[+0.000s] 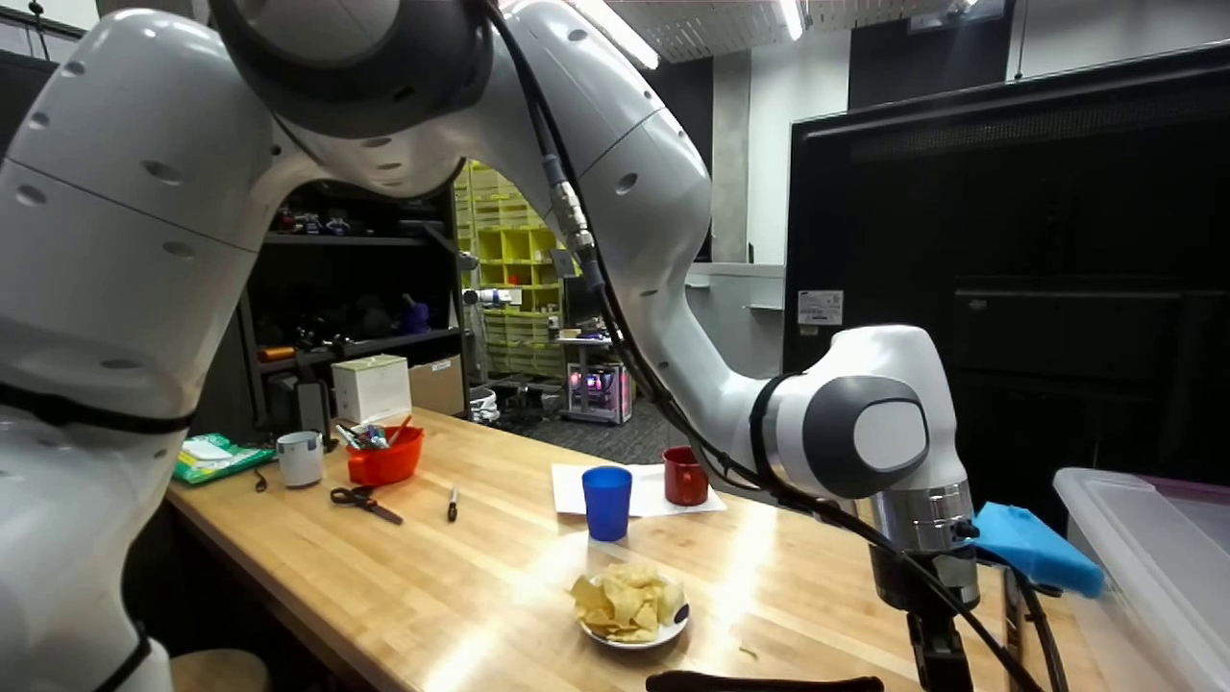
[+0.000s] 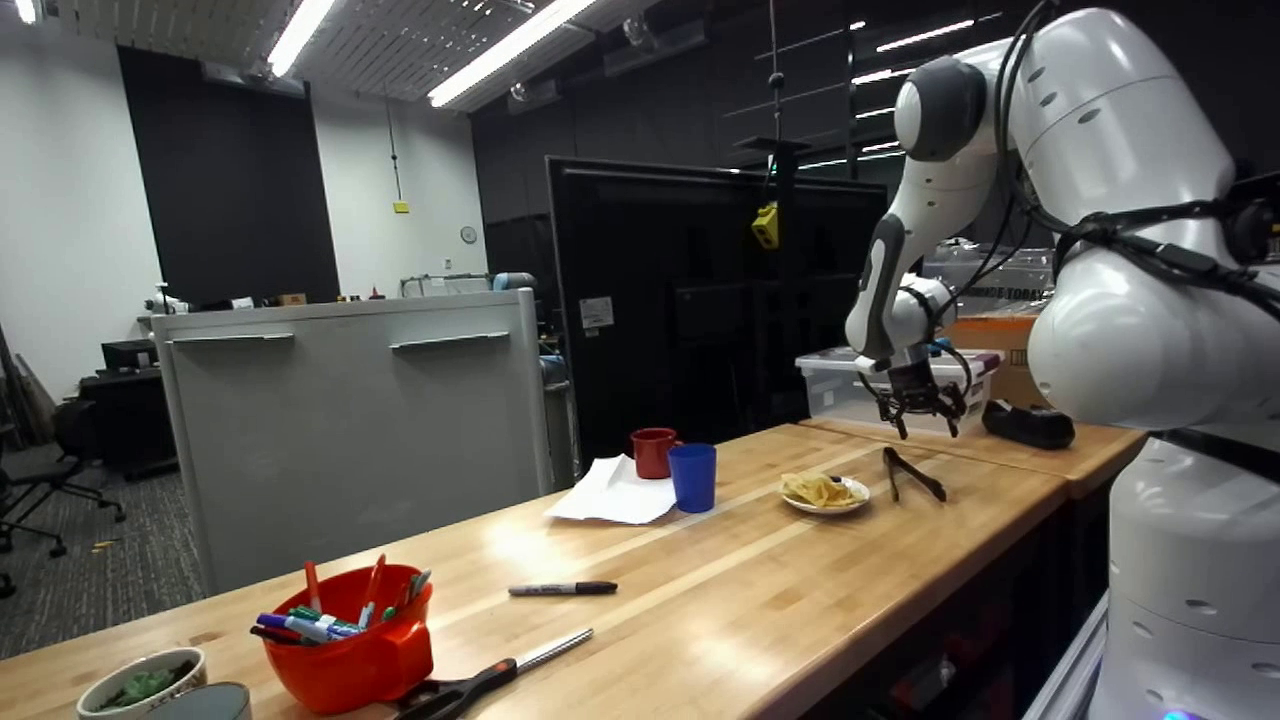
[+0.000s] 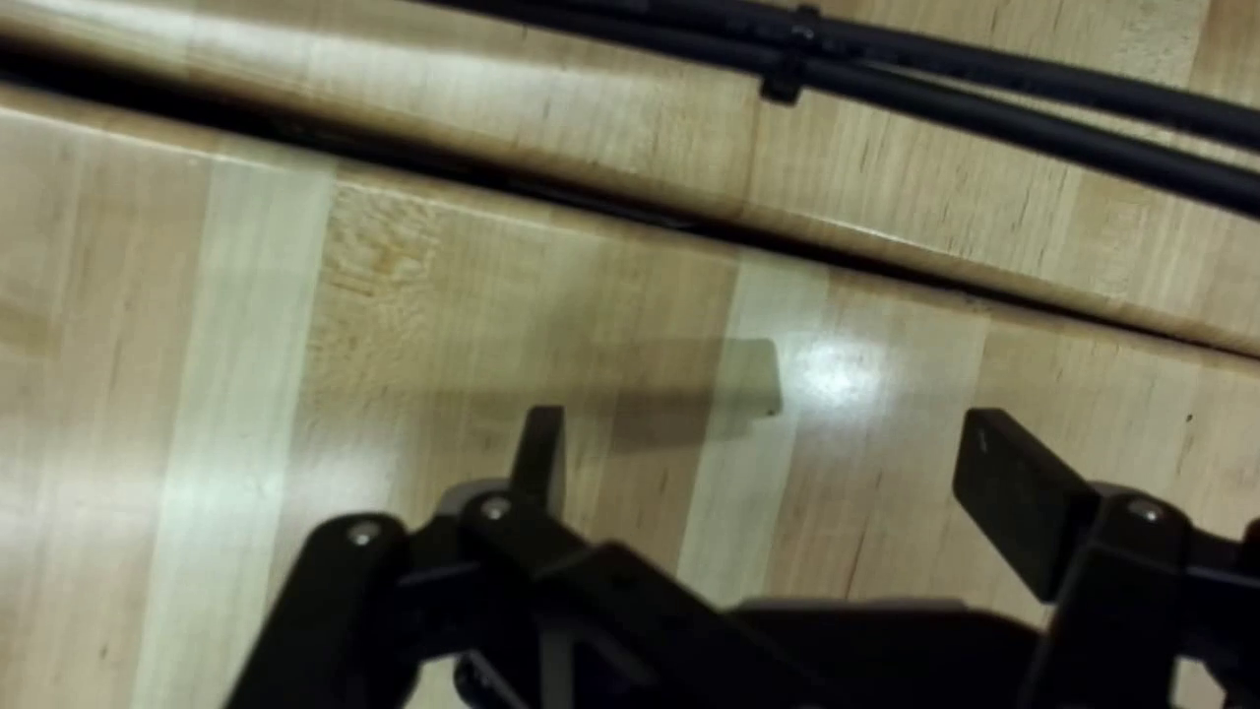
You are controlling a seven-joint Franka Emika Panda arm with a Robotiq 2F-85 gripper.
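Observation:
Nothing is between the fingers of my gripper, which stands open over bare wood near the table seam. In the second exterior view the gripper (image 2: 927, 428) hangs above the table's far end, beyond the black tongs (image 2: 917, 475). The tongs lie with their arms spread, and the first exterior view catches only part of the tongs (image 1: 761, 682) at its bottom edge. Close by sits a small white plate (image 2: 859, 493) heaped with chips (image 2: 818, 490). A blue cup (image 2: 693, 478) stands upright beside a red mug (image 2: 654, 452).
White paper (image 2: 614, 490) lies by the mug. A marker (image 2: 563, 588), scissors (image 2: 480, 686) and a red pen holder (image 2: 360, 660) occupy the other end. A clear bin (image 1: 1153, 565) and a black shoe-like object (image 2: 1028, 424) border the gripper's side. Mid-table is mostly clear.

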